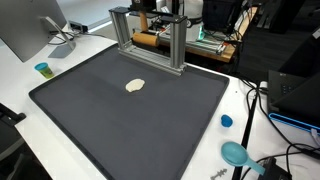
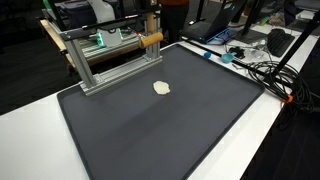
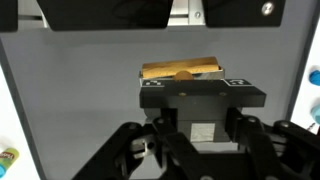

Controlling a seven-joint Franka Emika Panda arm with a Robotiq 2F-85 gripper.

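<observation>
An orange-brown wooden piece, long and rounded (image 1: 147, 41), is held above the far side of the dark mat. My gripper is shut on it; in the wrist view the wooden piece (image 3: 160, 70) lies crosswise just beyond the dark fingers. Exterior view 2 shows the same wooden piece (image 2: 150, 40) raised beside the end of the metal frame. A flat cream disc (image 1: 135, 85) lies on the mat, apart from the gripper. The fingers partly hide the held piece in the wrist view.
The metal frame (image 2: 125, 72) stands along the mat's far edge, close to the held piece. The grey mat (image 1: 120, 125) is otherwise bare. A green-topped cup (image 1: 44, 70) is at the left; a blue lid (image 1: 227, 121) and a teal scoop (image 1: 236, 154) lie at the right.
</observation>
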